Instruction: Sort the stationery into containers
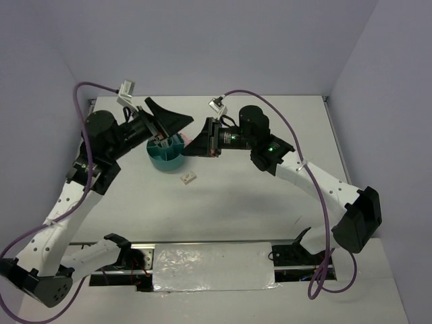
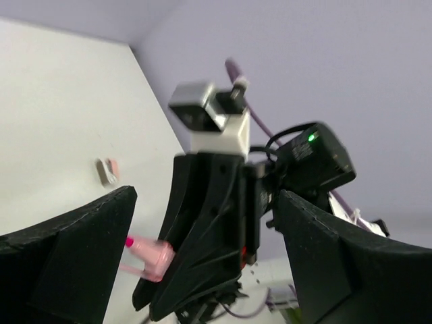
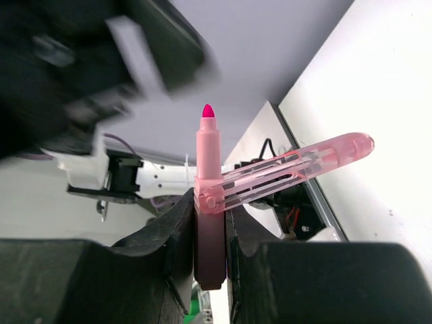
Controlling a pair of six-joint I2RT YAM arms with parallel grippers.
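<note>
My right gripper (image 1: 202, 142) is shut on a pink marker (image 3: 208, 148), held upright in the right wrist view, its magenta tip bare and a clear pink clip piece sticking out sideways. My left gripper (image 1: 174, 125) is open, raised beside it at the upper left; in the left wrist view its fingers frame the right gripper and the marker (image 2: 152, 256), with nothing held between them. A teal divided container (image 1: 164, 160) stands behind the grippers, partly hidden, with items in it.
A small pale object (image 1: 188, 177) lies below the container on the white table (image 1: 236, 202). The table's front and right are mostly clear. Walls border the back and sides; a clear sheet (image 1: 212, 266) lies along the front.
</note>
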